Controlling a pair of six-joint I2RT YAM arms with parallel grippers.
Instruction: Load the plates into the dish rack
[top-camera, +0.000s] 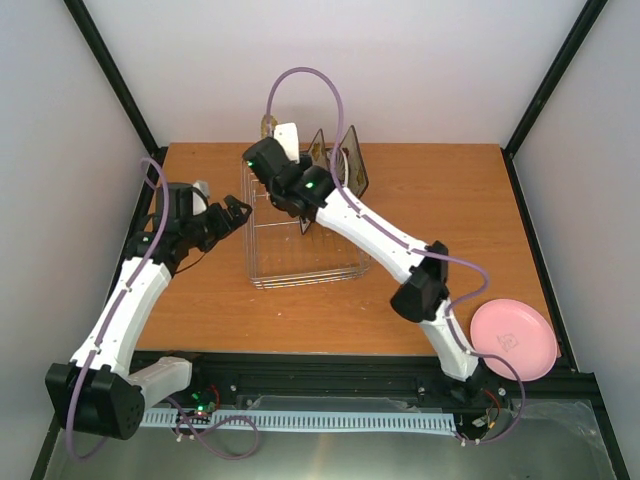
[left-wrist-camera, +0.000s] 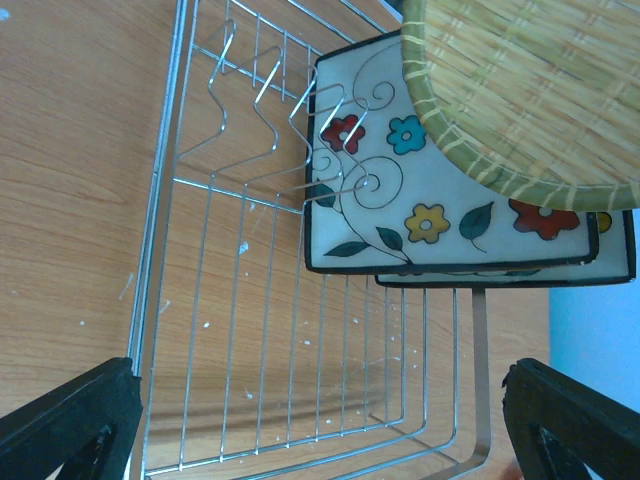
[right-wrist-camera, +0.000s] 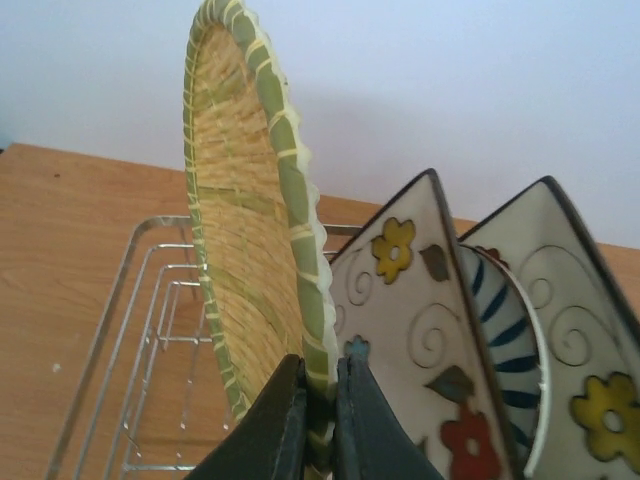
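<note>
A round woven plate (right-wrist-camera: 245, 190) stands nearly upright above the wire dish rack (top-camera: 308, 277), and my right gripper is shut on its rim. In the left wrist view the woven plate (left-wrist-camera: 530, 90) covers the upper right corner. Two square flowered plates (left-wrist-camera: 400, 200) (right-wrist-camera: 415, 290) lean in the rack, and a blue-and-white round plate (right-wrist-camera: 505, 340) sits between them. My left gripper (top-camera: 243, 208) is open at the rack's left side, with nothing between its fingers. From above, my right arm hides most of the woven plate.
A pink plate (top-camera: 514, 339) lies at the table's front right corner. The rack's front part holds nothing. Bare table (top-camera: 440, 200) shows to the right of the rack.
</note>
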